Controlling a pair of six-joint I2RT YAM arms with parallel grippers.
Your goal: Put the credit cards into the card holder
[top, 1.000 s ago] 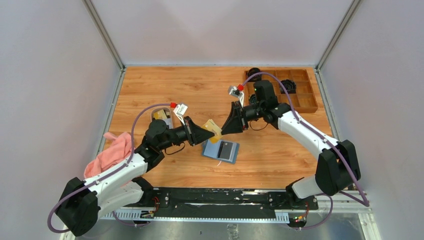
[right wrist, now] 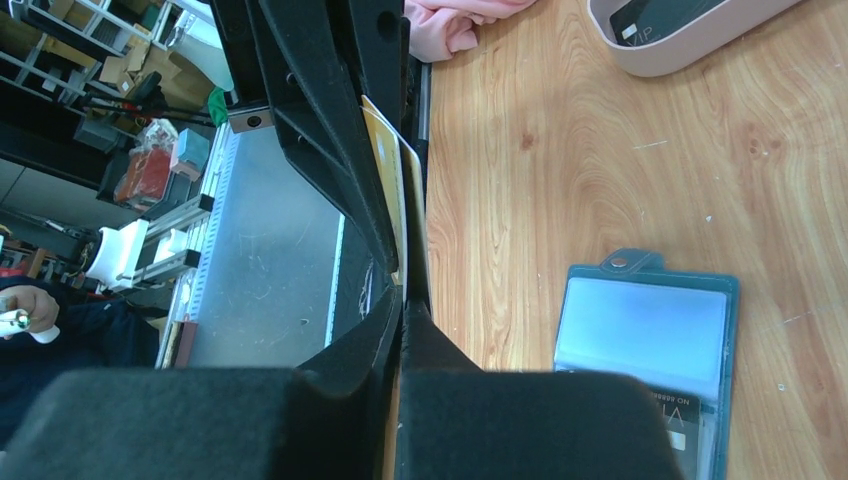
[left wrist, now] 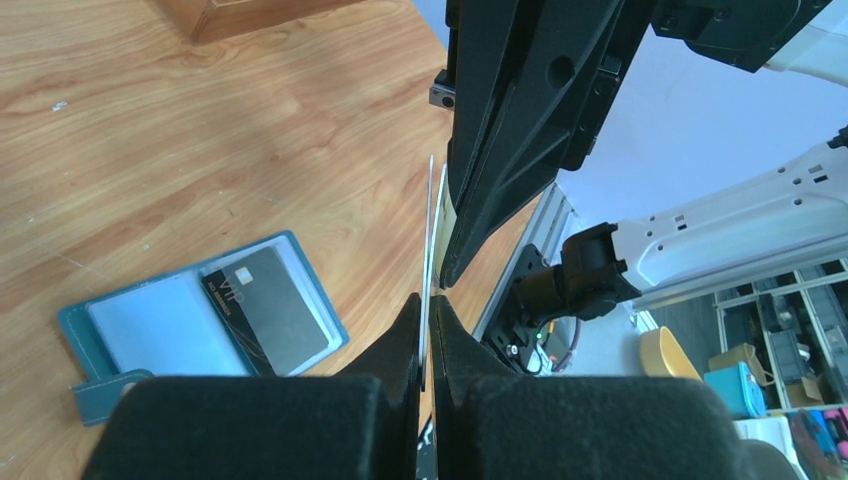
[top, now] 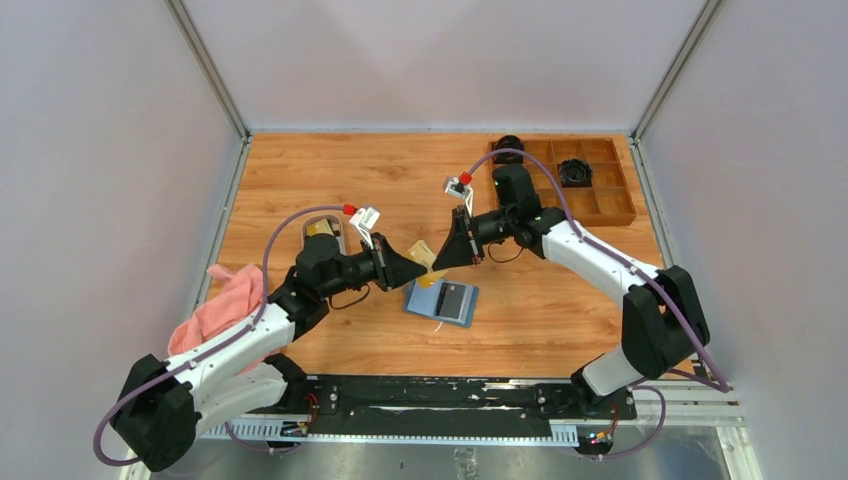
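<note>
Two thin cards, seen edge-on and slightly fanned, stand between my grippers; the gold card shows its face in the right wrist view. My left gripper is shut on them, their pale edges running down between its fingers. From the opposite side, my right gripper is also shut on them, with a tan strip visible between its fingers. The blue card holder lies open on the table below, a black VIP card in its right-hand side in the left wrist view.
A pinkish oval box holding cards stands at the left. A pink cloth lies at the left edge. The wooden compartment tray is at the back right. Bare table surrounds the holder; both gripper tips are very close together.
My right gripper has moved left and slightly nearer, so it now covers more of the gold card and sits closer to the left gripper. The left arm and the holder look unmoved.
</note>
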